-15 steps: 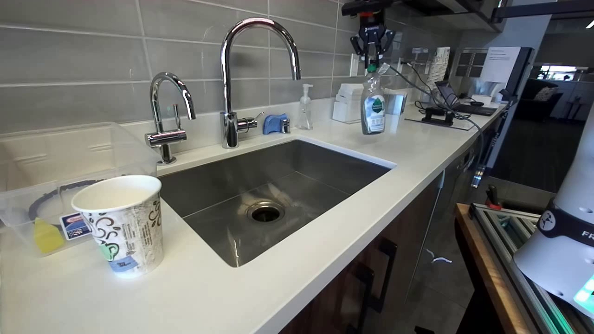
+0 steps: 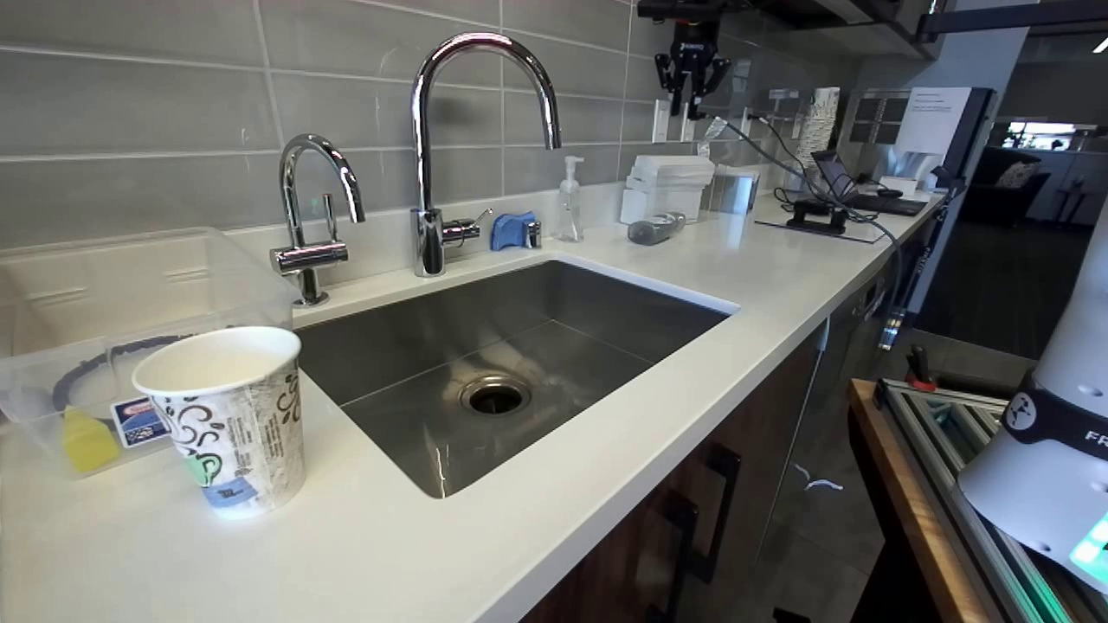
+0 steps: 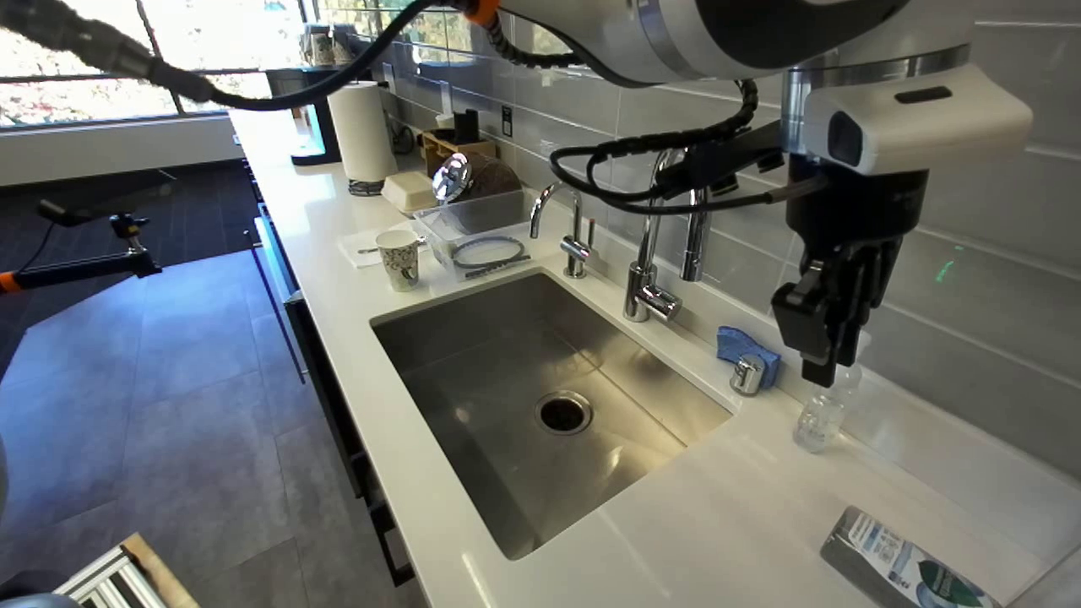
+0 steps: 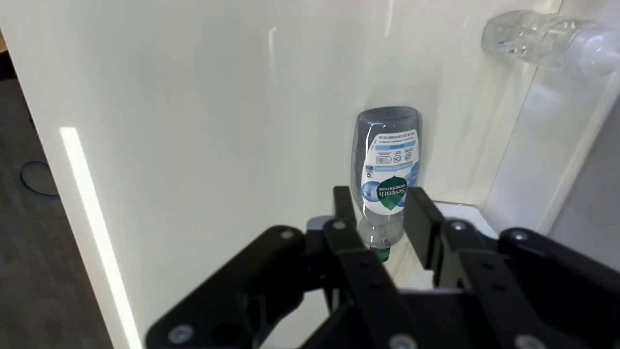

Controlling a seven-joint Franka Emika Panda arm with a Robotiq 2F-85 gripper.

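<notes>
A clear dish soap bottle (image 4: 388, 168) with a white and green label lies on its side on the counter. Exterior view 1 shows the same bottle (image 2: 656, 228) in front of the white boxes, well below my gripper (image 2: 686, 107). In the wrist view my gripper has a gap between its fingers, and the bottle shows down beyond that gap, not held. From the other side, the gripper (image 3: 818, 370) hangs in the air near the tiled wall, above the counter, with the bottle (image 3: 904, 562) resting lower and to the right.
Near the wall stands a clear pump bottle (image 3: 822, 414), close to a blue sponge (image 3: 747, 348). The steel sink (image 2: 499, 353) with its tall faucet (image 2: 423, 156) is beside them. A paper cup (image 2: 228, 415) stands left of the sink. White boxes (image 2: 667, 187) sit behind the soap bottle.
A second ago the soap bottle hung upright, cap up, beneath my gripper. Now it is out of the fingers and lies on the counter, while the gripper stays at about the same height.
</notes>
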